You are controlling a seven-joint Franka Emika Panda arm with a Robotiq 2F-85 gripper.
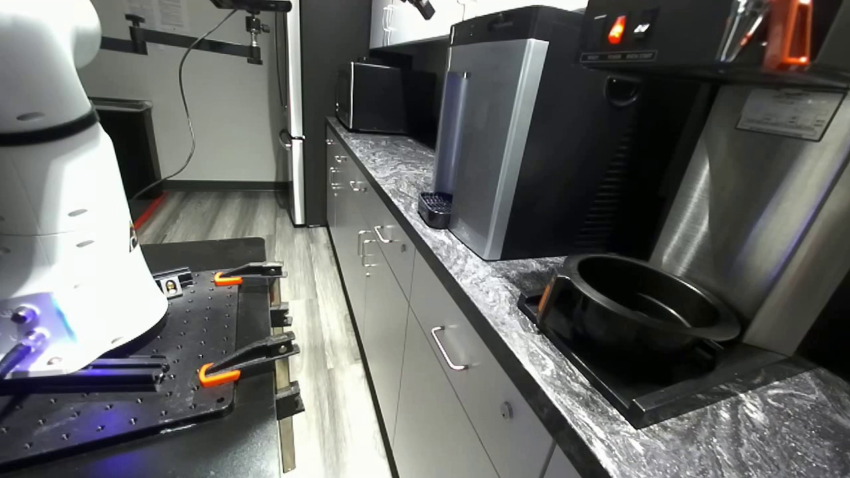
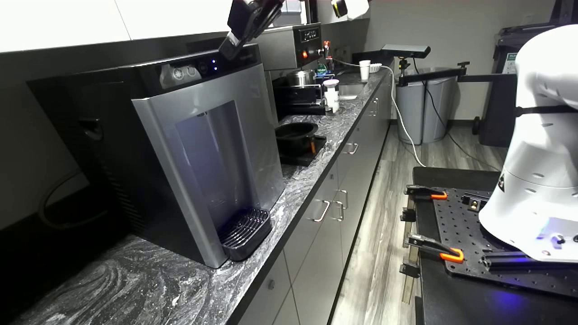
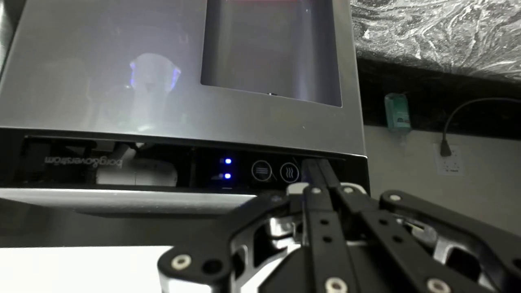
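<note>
In the wrist view my gripper is shut, with nothing showing between its fingertips. Its tips lie over the black control strip (image 3: 210, 166) of the water dispenser (image 3: 122, 97), just beside the button with wavy lines (image 3: 289, 172). Left of that sits a second round button (image 3: 261, 170), and two blue lights glow further along. Whether the tips touch the panel, I cannot tell. From the second exterior view, the gripper (image 2: 230, 48) reaches the top front edge of the dispenser (image 2: 216, 151). A drip tray (image 2: 246, 233) juts out below its recess.
A black pot (image 1: 645, 307) sits on a coffee machine base on the marble counter (image 1: 510, 295). White wall cabinets (image 2: 65, 21) hang above and behind the dispenser. A microwave (image 1: 374, 97) stands farther along the counter. Clear floor (image 1: 327, 358) separates the counter from the robot's table.
</note>
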